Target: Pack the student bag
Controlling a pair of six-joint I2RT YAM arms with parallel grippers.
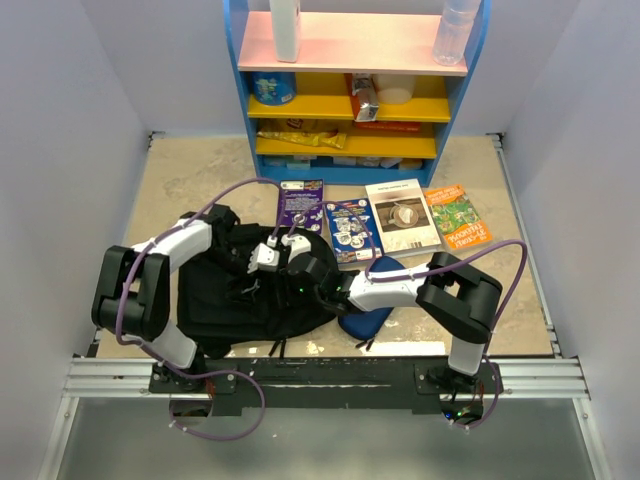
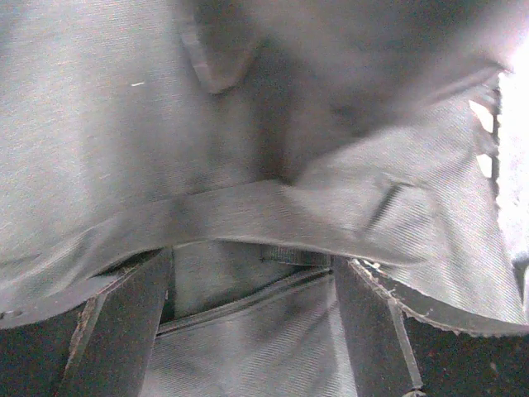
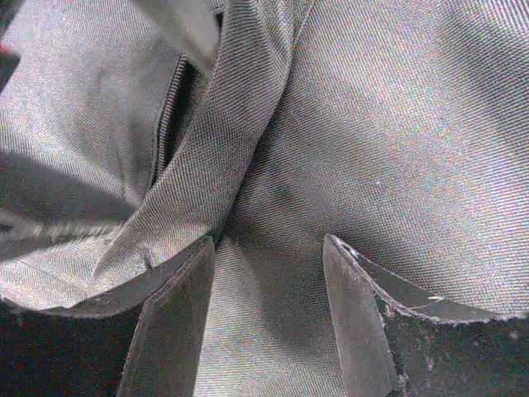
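The black bag lies on the left of the table, both arms reaching over it. My left gripper is low on the bag's middle; in the left wrist view its fingertips are apart over a fabric strip and a zipper. My right gripper is beside it on the bag; in the right wrist view its fingertips press against the fabric, and whether cloth is pinched between them is unclear.
Booklets, a magazine and an orange book lie behind. A blue pouch is under my right arm. A shelf unit with supplies stands at the back.
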